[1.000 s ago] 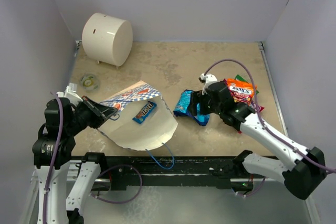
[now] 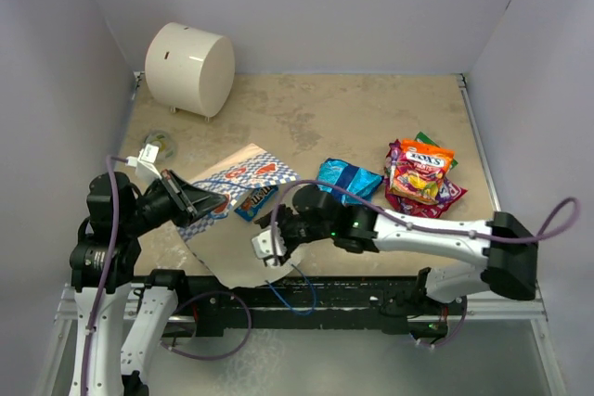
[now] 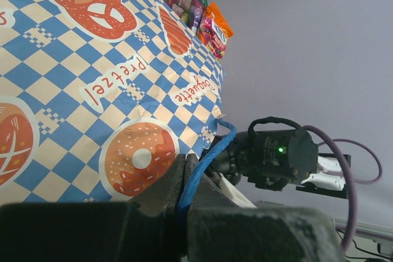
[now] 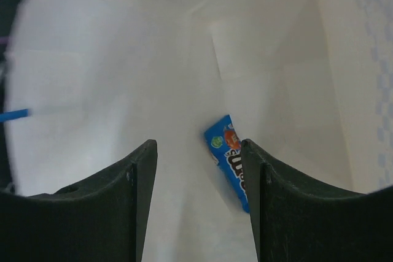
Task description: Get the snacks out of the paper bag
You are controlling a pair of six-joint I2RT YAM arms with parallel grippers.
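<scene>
The checked paper bag (image 2: 246,172) lies on its side with its mouth toward the front. My left gripper (image 2: 221,203) is shut on its thin blue handle (image 3: 207,159), which passes between the fingertips. Inside the bag, a blue snack packet (image 4: 228,154) rests against the white inner wall. My right gripper is at the bag's mouth, part open, with no snack gripped; the packet's near end is partly behind one finger (image 4: 258,182). Outside, a blue snack bag (image 2: 348,176) lies right of the paper bag, and several colourful snack bags (image 2: 422,173) are heaped farther right.
A cream cylinder (image 2: 190,70) stands at the back left, near a small clear round object (image 2: 159,145). Another blue handle (image 2: 302,310) hangs over the table's front edge. The back middle of the tabletop (image 2: 320,113) is bare.
My right gripper has gone left from the blue snack bag to the paper bag's mouth, its fingers narrower. The left gripper has shifted slightly right with the handle.
</scene>
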